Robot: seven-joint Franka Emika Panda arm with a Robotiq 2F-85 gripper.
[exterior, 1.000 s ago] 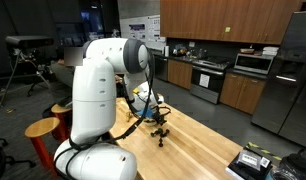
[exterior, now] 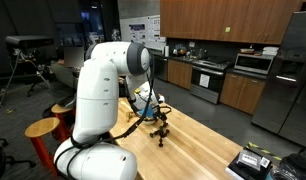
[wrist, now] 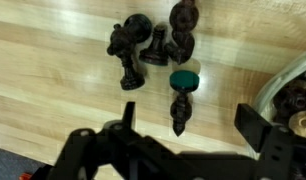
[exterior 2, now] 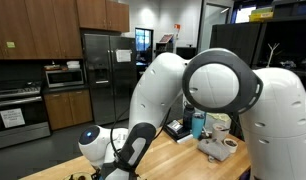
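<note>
Dark chess pieces lie on the light wooden table (wrist: 53, 60). One piece with a green base (wrist: 183, 80) lies on its side in the wrist view, its pointed end towards my gripper. My fingers stand wide apart, one finger (wrist: 115, 138) to the left of this piece and the other (wrist: 255, 128) to its right, with nothing held. Further up lie another dark piece (wrist: 183, 18), a small pawn-like piece (wrist: 155, 48) and a longer dark piece (wrist: 127, 62).
At the right edge of the wrist view, a pale-rimmed bowl (wrist: 269, 92) holds several dark and brown pieces. Exterior view 1 shows a black box (exterior: 250, 163) at the table's near right. The middle of the table (exterior: 198, 145) is mostly bare.
In exterior view 1 the wrist and gripper appear to have shifted only slightly. The pieces on the table show no clear movement.
</note>
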